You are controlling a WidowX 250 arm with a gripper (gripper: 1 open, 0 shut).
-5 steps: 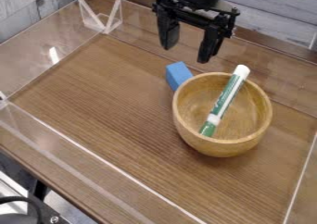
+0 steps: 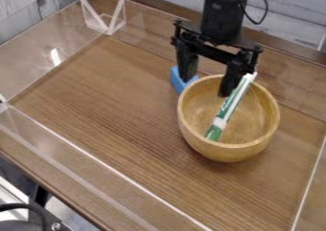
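Note:
My black gripper (image 2: 213, 73) hangs open over the left rear of a round tan bowl (image 2: 228, 144), its two fingers pointing down. A long white and green object (image 2: 227, 111) lies slanting inside the bowl. Just left of the bowl is a light blue object (image 2: 181, 81), partly hidden behind the gripper.
The wooden table is clear to the left and in front. White walls or rims run along the back and left edges, and a dark cable lies at the lower left corner.
The gripper has come down and forward toward the bowl, now covering more of the blue object. The bowl and the things on the table look unmoved.

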